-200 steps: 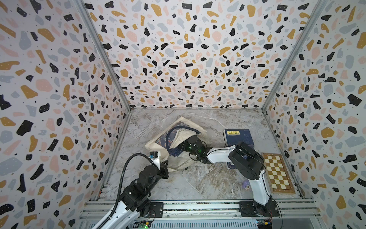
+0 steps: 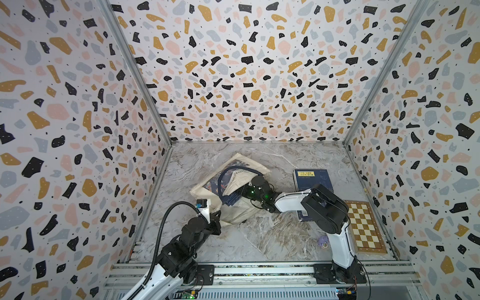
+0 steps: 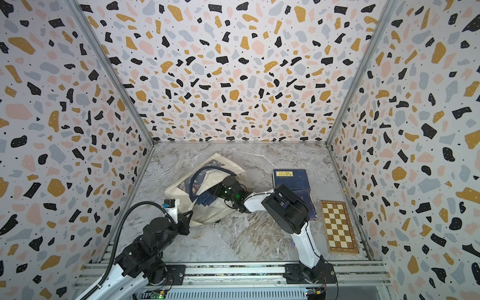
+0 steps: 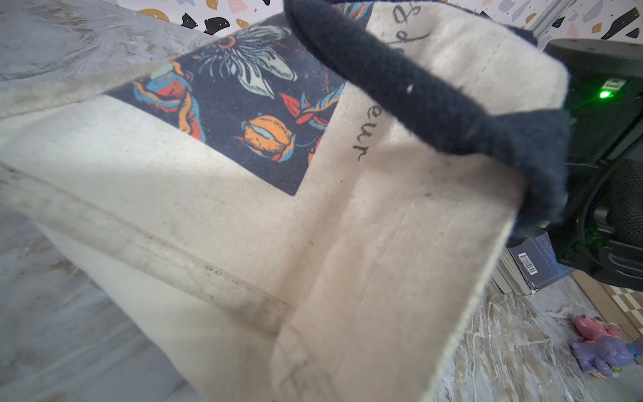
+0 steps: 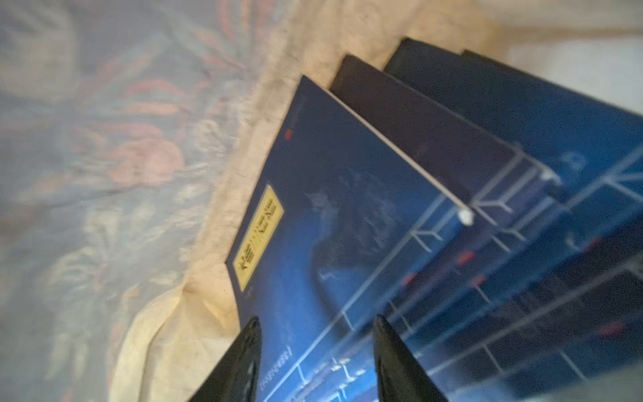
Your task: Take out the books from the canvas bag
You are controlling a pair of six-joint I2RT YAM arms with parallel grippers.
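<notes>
The canvas bag [image 2: 210, 192], cream with a floral panel and dark strap, lies open on the table at centre-left. Inside it, the right wrist view shows several blue books [image 5: 335, 201] leaning in an overlapping row, the nearest bearing a yellow label. My right gripper reaches into the bag, its fingers apart in front of the books' spines, with no book clearly pinched. My left gripper [image 2: 217, 220] is shut at the bag's near-left edge. Its fingertips are out of sight in the left wrist view, so any cloth between them cannot be made out.
Other blue books [image 2: 314, 179] lie on the table at the right. A chessboard [image 2: 365, 227] stands further right, with a small purple and pink toy [image 4: 606, 348] nearby. Bare marble table [image 2: 260, 237] lies in front of the bag.
My right gripper has shifted very slightly within the bag's mouth, its wrist turning a little. The left arm and the bag look the same.
</notes>
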